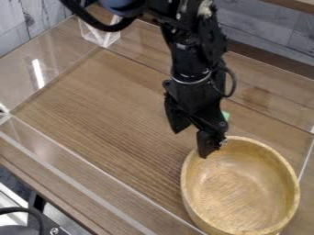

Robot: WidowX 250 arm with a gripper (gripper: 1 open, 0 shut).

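My black gripper (pixel 194 128) hangs at the middle of the view, just above and behind a tan oval bowl (pixel 240 188) at the lower right. A small green object (pixel 223 117) shows partly behind the gripper's right side, mostly hidden. The fingertips are dark and overlap in view, so whether anything is between them is hard to see; the detail of their spread is unclear.
The wooden table (pixel 98 110) is clear on the left and middle. A clear container (pixel 98 26) stands at the back left. Black cables lie at the lower left edge.
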